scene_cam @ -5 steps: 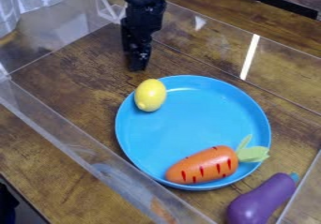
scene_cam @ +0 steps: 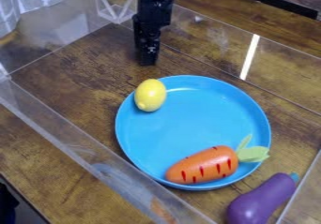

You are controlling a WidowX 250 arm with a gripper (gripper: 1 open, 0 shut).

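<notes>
A dark robot gripper (scene_cam: 146, 46) hangs at the back centre of the wooden table, above and behind a blue plate (scene_cam: 189, 125); its fingers are too dark and small to read. On the plate a yellow lemon (scene_cam: 150, 94) rests at the upper left, and an orange toy carrot (scene_cam: 204, 166) with a pale green top lies at the lower right.
A purple toy eggplant (scene_cam: 257, 201) lies outside the plate at the bottom right. Clear plastic walls border the work area. Bare wood (scene_cam: 63, 78) is open to the left of the plate and behind it on the right.
The dark gripper has shifted very slightly at the back. The plate and the toys are unchanged.
</notes>
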